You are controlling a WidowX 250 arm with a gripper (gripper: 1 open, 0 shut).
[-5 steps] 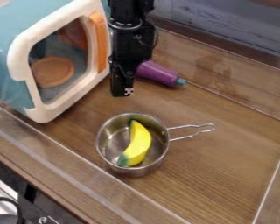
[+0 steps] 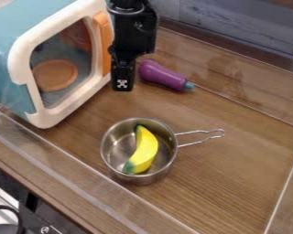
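Observation:
My black gripper [image 2: 122, 75] hangs at the top centre, just right of a toy oven [image 2: 39, 110] with a teal body, white door frame and orange trim. It looks shut, with nothing visible between its fingers. A purple toy eggplant [image 2: 168, 76] lies behind it to the right. In the lower centre a steel pan [image 2: 161, 164] with a wire handle holds a yellow banana [image 2: 140, 151], apart from the gripper.
The wooden counter [image 2: 234, 174] is clear on the right, with a grey back wall [image 2: 234, 32] behind. A dark gap with a black cable sits at the lower left, past the counter's edge.
The gripper has moved slightly left and up, uncovering more of the eggplant. The pan, banana and oven have not moved.

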